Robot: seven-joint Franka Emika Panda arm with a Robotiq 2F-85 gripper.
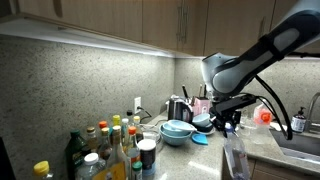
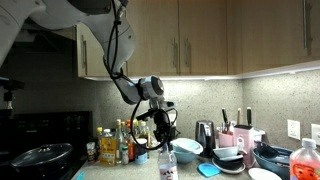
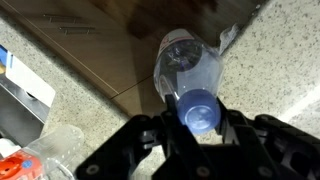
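Note:
A clear plastic bottle [image 1: 236,160] with a pale label hangs upright below my gripper [image 1: 230,129], which is shut on its neck end. In the wrist view, the bottle's blue cap [image 3: 199,112] points up at the camera between the dark fingers, and its clear body [image 3: 188,65] extends away beyond it. That view places the bottle across the line of the counter's edge. From the other side, the bottle [image 2: 168,165] appears in front of the counter, under the gripper [image 2: 164,146]; whether its base touches anything cannot be made out.
Several bottles [image 1: 117,158] crowd the counter at the left. Blue bowls [image 1: 177,131] and a dish area stand behind. A sink [image 1: 300,144] lies to the right. A red-capped clear jug [image 2: 306,160] stands at far right. Speckled counter [image 3: 285,55] is bare beside the bottle.

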